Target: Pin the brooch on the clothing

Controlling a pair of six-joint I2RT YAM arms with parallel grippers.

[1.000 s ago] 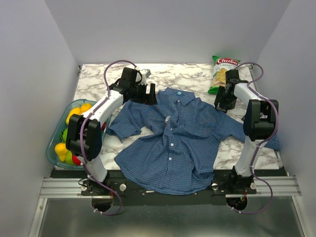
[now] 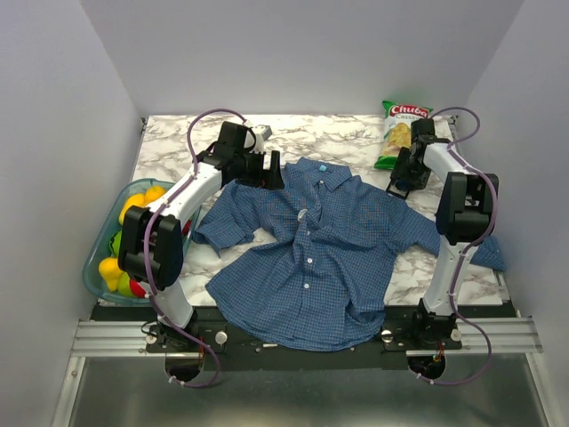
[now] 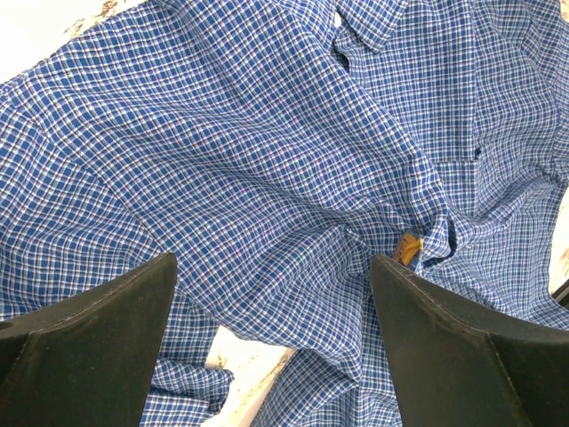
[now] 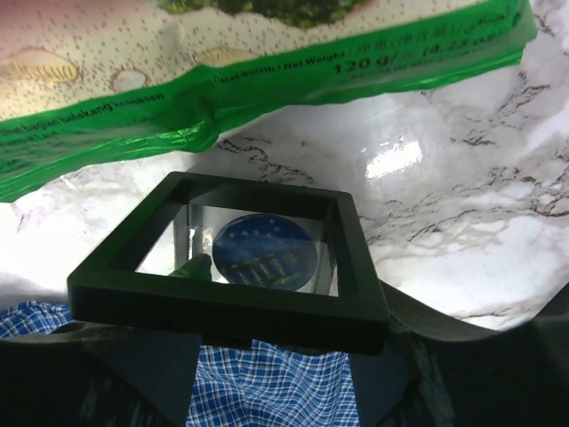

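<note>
A blue checked shirt [image 2: 320, 258] lies spread on the marble table, also filling the left wrist view [image 3: 222, 178]. My left gripper [image 2: 271, 169] hangs open above its upper left part, nothing between its fingers. At the right, my right gripper [image 2: 409, 169] is open over a dark square-framed clear case [image 4: 227, 302] with an oval blue piece [image 4: 265, 249] inside, apparently the brooch. The case sits between the chip bag and the shirt; whether the fingers touch it is unclear.
A green chip bag [image 2: 396, 133] lies at the back right. A teal basket [image 2: 98, 258] of toy fruit stands at the left. Bare marble [image 2: 329, 133] shows along the back.
My right gripper has shifted slightly back and to the right over the case, uncovering more of it in the top view. The left arm and shirt are unchanged.
</note>
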